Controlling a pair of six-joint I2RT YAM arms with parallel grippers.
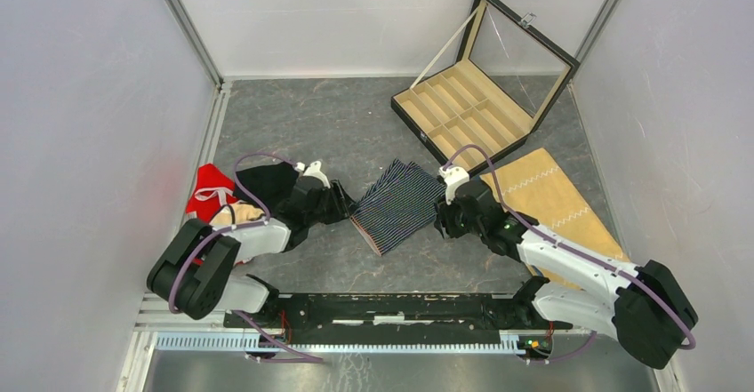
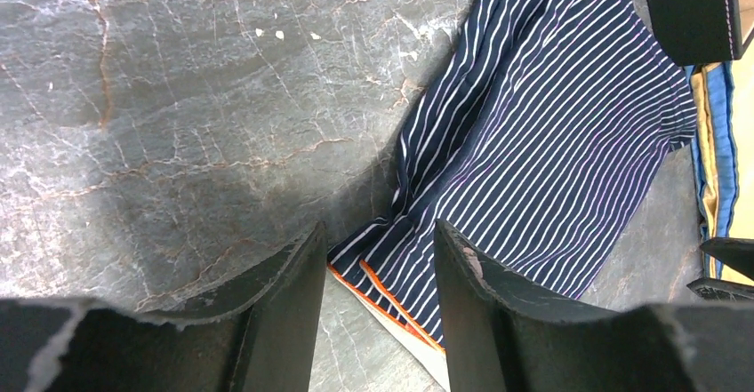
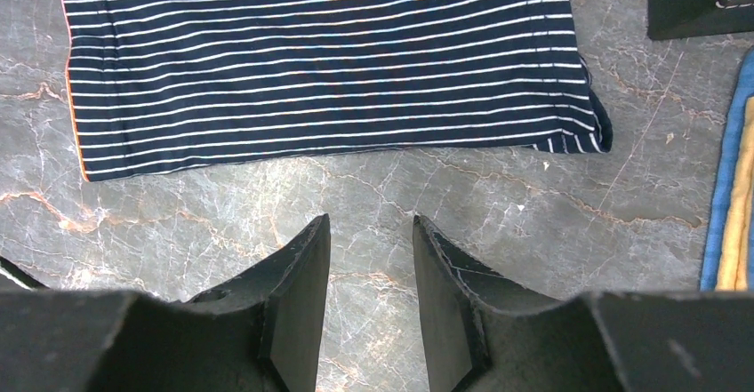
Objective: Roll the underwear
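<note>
Dark navy underwear point(image 1: 397, 205) with white stripes lies spread on the grey table, turned at an angle, its orange-edged waistband toward the lower left. In the left wrist view one long side of the underwear point(image 2: 551, 161) is folded over. My left gripper stands open over the waistband corner, which shows between its fingers; whether they touch the cloth I cannot tell. My right gripper is also open, near the cloth's right edge. Bare table shows between its fingers, and the striped underwear point(image 3: 329, 72) lies just beyond them.
An open box point(image 1: 433, 142) with empty compartments stands at the back right. A folded yellow cloth point(image 1: 556, 205) lies partly under the right arm. Red cloth point(image 1: 208, 185) and black cloth point(image 1: 265, 184) are heaped at the left. Clear table lies behind the underwear.
</note>
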